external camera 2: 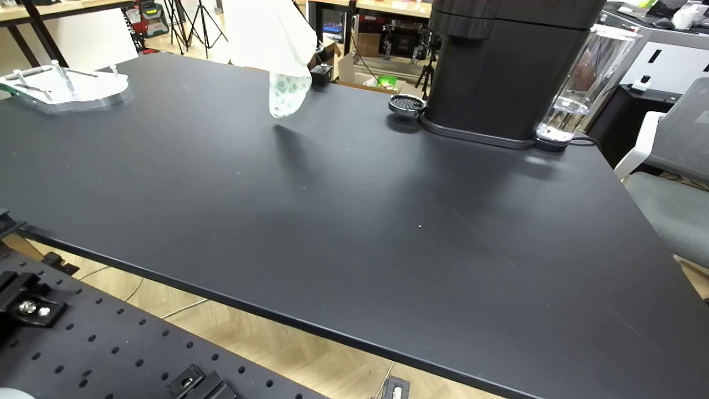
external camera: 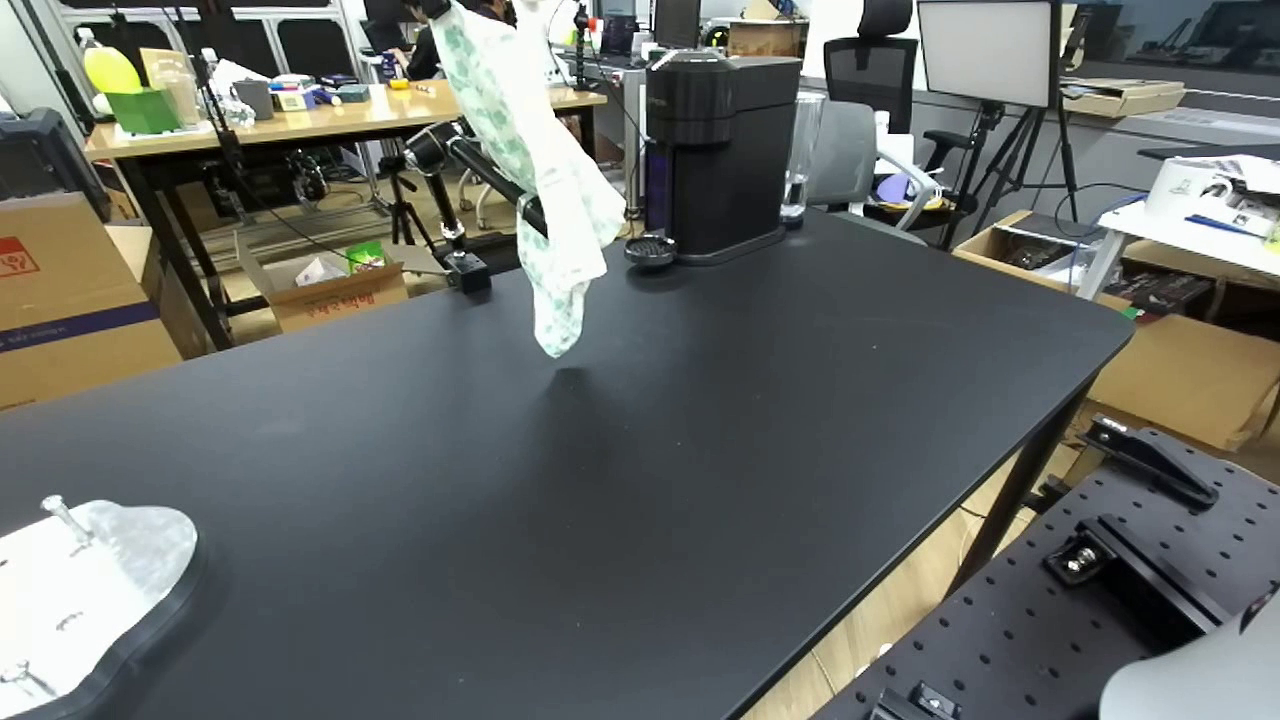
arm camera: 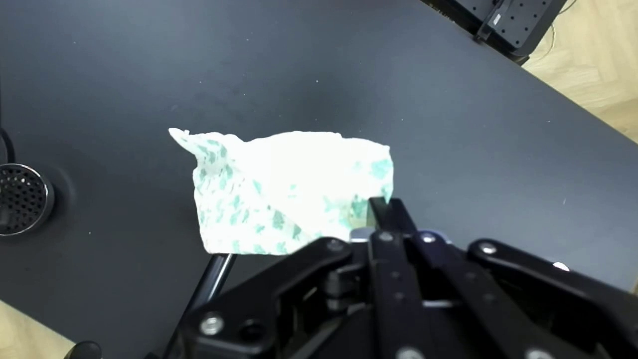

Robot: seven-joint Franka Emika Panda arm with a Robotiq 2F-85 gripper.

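Observation:
A white cloth with green leaf print (external camera: pixel 486 102) hangs through the air, its lower tip just above the black table (external camera: pixel 672 480). In exterior view 2 the same cloth (external camera 2: pixel 289 93) has only its lower part in frame. My gripper is shut, with the cloth (arm camera: pixel 287 179) at its fingertips in the wrist view; the exact pinch is partly hidden. Exterior view 1 shows just a dark bit of the gripper end at the top edge, where the cloth begins.
A black coffee machine (external camera: pixel 726 156) with a round drip tray (external camera: pixel 650 250) stands behind the cloth. A jointed black stand arm (external camera: pixel 486 168) reaches up to the cloth. A white board with pegs (external camera: pixel 102 564) lies at the left. The table's middle is bare.

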